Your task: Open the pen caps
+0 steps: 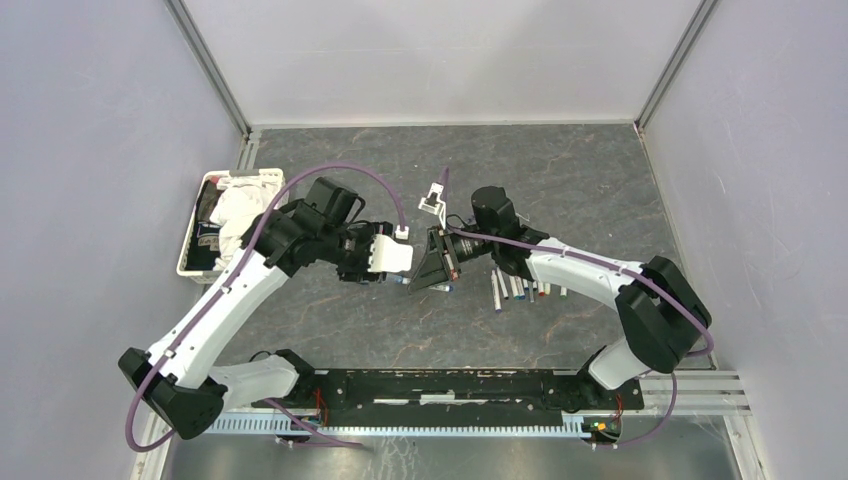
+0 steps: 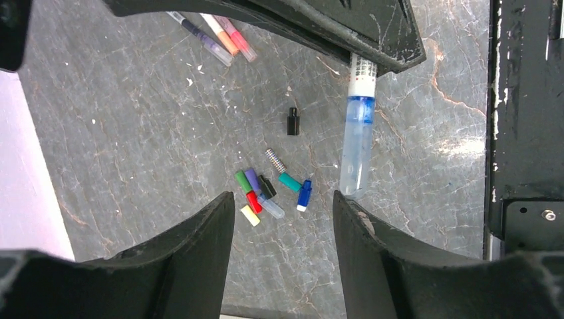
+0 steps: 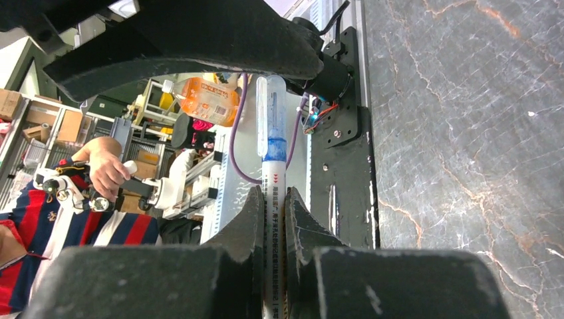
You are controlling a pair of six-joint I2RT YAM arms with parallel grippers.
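Observation:
A white pen with a clear, blue-banded cap (image 2: 356,146) is gripped by my right gripper, which is shut on its white barrel (image 3: 275,229). In the right wrist view the cap (image 3: 272,116) is on the pen, pointing away from the fingers. My left gripper is open with nothing between its fingers; the cap's end lies close to the tip of one finger (image 2: 347,211), and contact cannot be told. Seen from above, both grippers meet closely over the table middle. Several small coloured caps (image 2: 251,184) lie loose on the table.
Several pens (image 1: 497,291) lie in a row beneath the right arm. A white basket (image 1: 187,240) with cloth stands at the far left. The back of the grey table (image 1: 400,150) is clear. A black rail (image 1: 450,385) runs along the front.

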